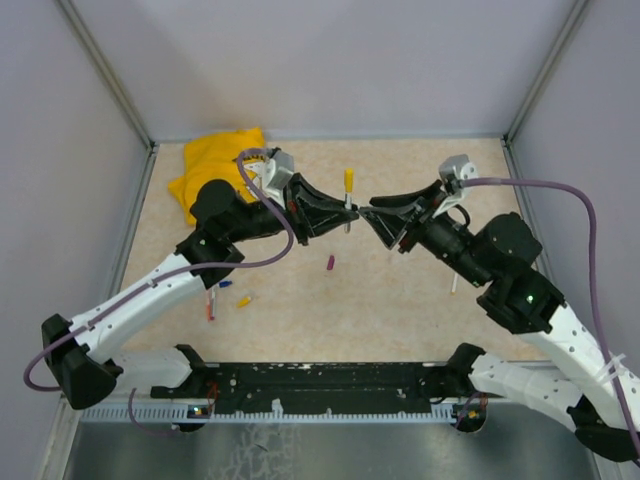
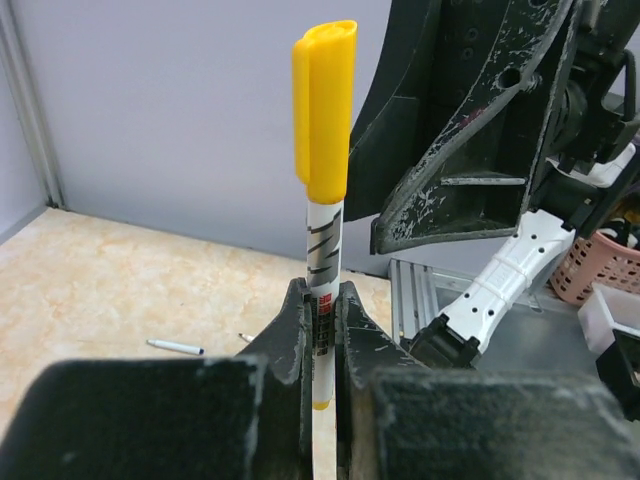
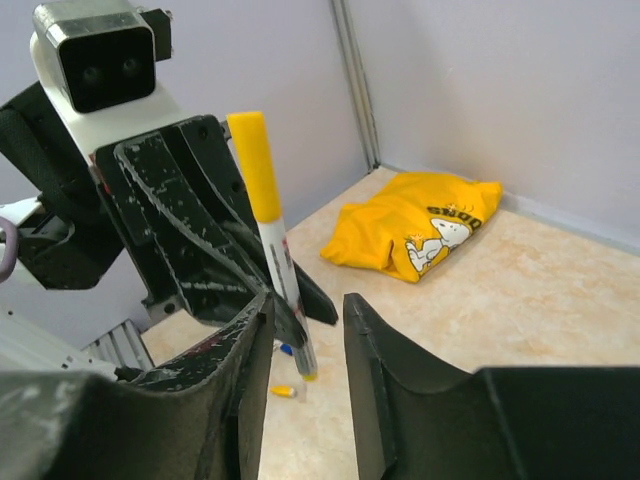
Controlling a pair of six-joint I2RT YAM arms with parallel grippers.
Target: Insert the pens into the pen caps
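A white pen with a yellow cap on its upper end stands nearly upright in my left gripper, which is shut around the pen's lower part. Pen and cap meet with no gap showing. In the right wrist view the same capped pen leans slightly, its cap clear of any finger. My right gripper is open, with nothing held; its fingers stand nearer the camera than the pen. From above, a small gap separates the right fingers from the pen. On the table lie a purple cap, a loose yellow cap and a blue cap.
A yellow cloth bag lies at the back left. Loose pens rest on the table, among them a white pen on the right and a red-ended pen on the left. Much of the table's middle is bare.
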